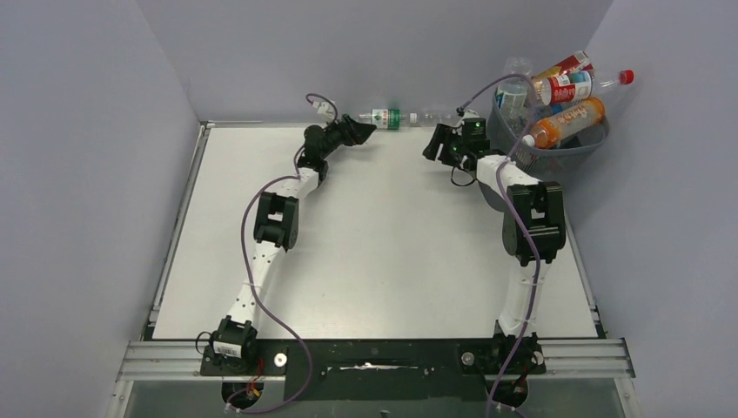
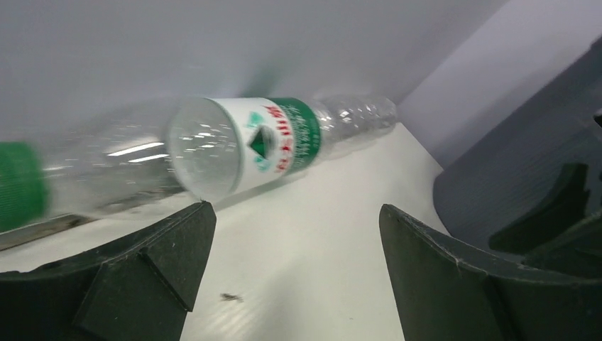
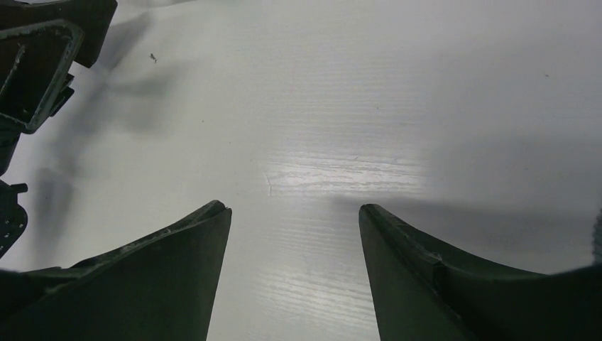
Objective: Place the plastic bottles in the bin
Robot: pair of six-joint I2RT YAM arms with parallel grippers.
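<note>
Clear plastic bottles lie along the back wall: a green-labelled bottle [image 1: 385, 118] [image 2: 284, 142] with a green cap, and a plain one [image 1: 431, 117] to its right. My left gripper [image 1: 361, 131] is open at the near side of the labelled bottle, nothing between its fingers. My right gripper [image 1: 435, 144] stands apart over bare table left of the bin, fingers open and empty. The grey bin [image 1: 566, 152] [image 2: 483, 199] is piled with bottles, including an orange one [image 1: 566, 124].
Walls close in behind the bottles and right of the bin. The middle and left of the white table [image 1: 374, 244] are clear. In the right wrist view, dark parts of the other gripper show at upper left.
</note>
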